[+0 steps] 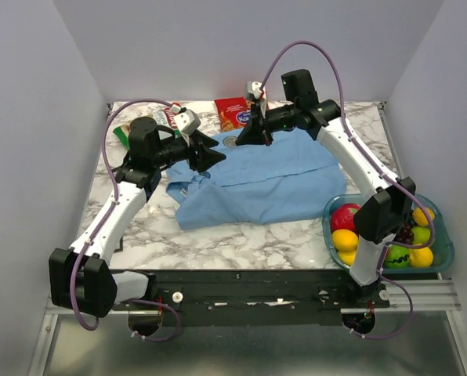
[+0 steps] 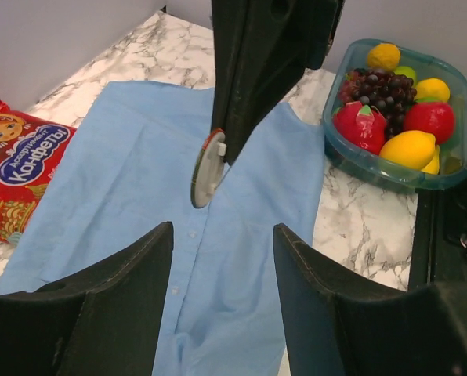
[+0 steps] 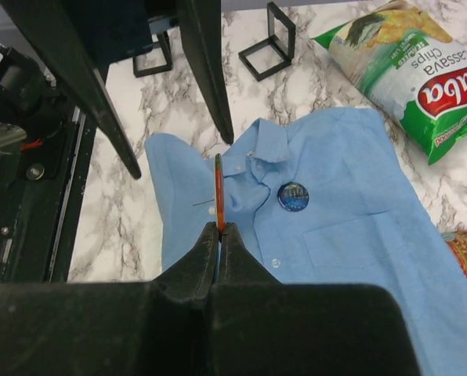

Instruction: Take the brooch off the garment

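Observation:
My right gripper (image 1: 240, 142) is shut on the edge of a round brooch (image 2: 208, 169), held above the blue garment (image 1: 273, 168). In the right wrist view the brooch appears edge-on, with a thin wire sticking out to one side. Facing it from the left, my left gripper (image 1: 220, 150) is open, with nothing clasped; its two fingers (image 3: 206, 70) stand apart near the brooch. A second round badge (image 3: 293, 197), dark blue, lies on the garment near the collar.
Chip bag (image 3: 429, 78) and red candy bag (image 1: 233, 114) lie behind the garment. A bowl (image 1: 445, 262) of fruit stands at the right. Small black frames (image 3: 269, 47) are on the marble table. Bare marble shows in front of the garment.

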